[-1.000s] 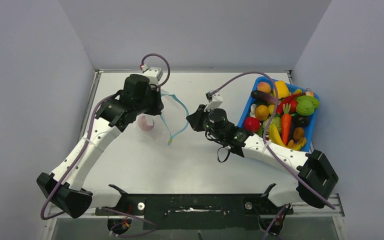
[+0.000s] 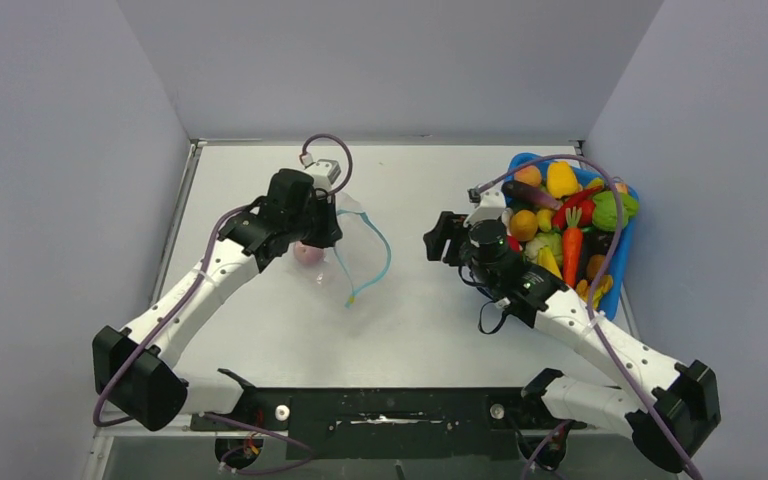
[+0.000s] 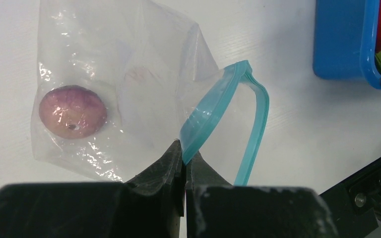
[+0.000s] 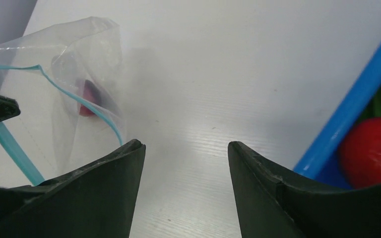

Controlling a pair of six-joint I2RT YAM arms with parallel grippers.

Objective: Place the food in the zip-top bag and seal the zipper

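A clear zip top bag (image 3: 149, 99) with teal zipper lies on the white table, a pinkish-red round food (image 3: 72, 111) inside it. My left gripper is shut at the bag's mouth, pinching the zipper edge. My right gripper is part open beside the blue basket (image 2: 628, 250) of food at the right, nothing between its fingers. A red round food (image 4: 372, 151) sits at that basket's near side.
The basket holds several fruits and vegetables, including a carrot (image 2: 571, 250) and a green leafy item (image 2: 610, 208). The table (image 2: 410, 350) is clear between bag and basket and along the front.
My right gripper has moved right from near the bag toward the basket and opened. My left gripper and the bag have shifted slightly right and toward the front.
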